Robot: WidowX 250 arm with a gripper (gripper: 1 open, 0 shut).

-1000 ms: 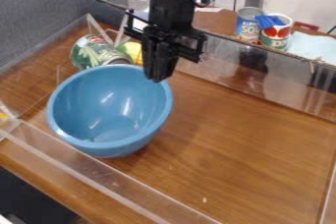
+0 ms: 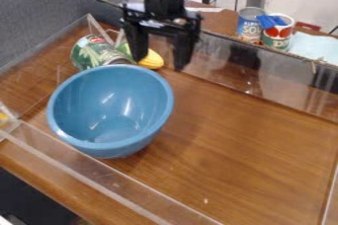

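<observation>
A large blue bowl (image 2: 111,111) sits on the wooden surface at the left, empty inside as far as shows. My gripper (image 2: 161,47) hangs above and behind the bowl, open, its dark fingers pointing down. Behind the bowl lie a yellow object (image 2: 152,59), partly seen below the gripper, and a green-and-white patterned item (image 2: 94,51) at the back left.
The wooden surface (image 2: 238,160) is clear to the right and front, bordered by clear low walls. A grey wall (image 2: 40,17) stands at the left. Cans (image 2: 248,25) and a pale cloth (image 2: 313,46) sit beyond the back barrier.
My gripper has moved up and back, away from over the bowl's rear rim. The bowl and other objects look unmoved.
</observation>
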